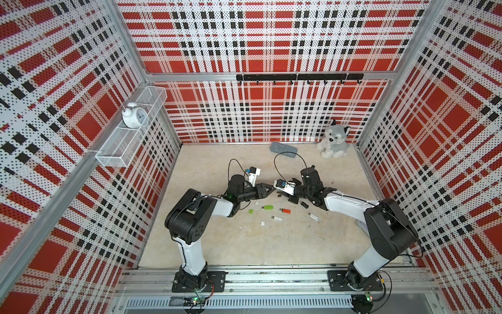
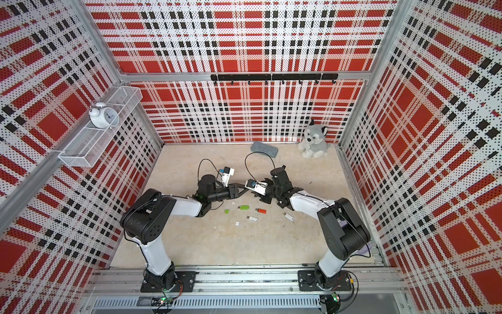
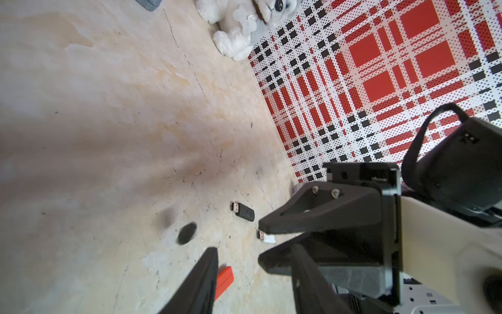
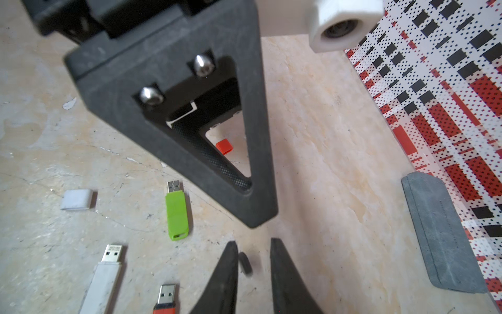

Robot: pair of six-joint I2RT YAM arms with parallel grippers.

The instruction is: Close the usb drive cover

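The black USB drive (image 3: 243, 211) lies on the table with its metal plug bare, beyond the grippers in the left wrist view. A small dark piece, looking like the black cap (image 3: 186, 233), shows apart from the drive and clear of both grippers. In the right wrist view that cap (image 4: 244, 263) appears below the fingertips, not pinched. My right gripper is open and empty. Facing it above the table, my left gripper has its fingertips spread, nothing between them. The two grippers are close together near the table's middle.
Around them lie a green drive (image 4: 177, 214), a red drive (image 1: 285, 211), white drives (image 1: 277, 218) (image 1: 313, 217), a white cap (image 4: 76, 199), a green cap (image 1: 250, 211) and a red cap (image 4: 223, 146). A grey case (image 1: 283, 149) and a plush dog (image 1: 333, 140) sit at the back.
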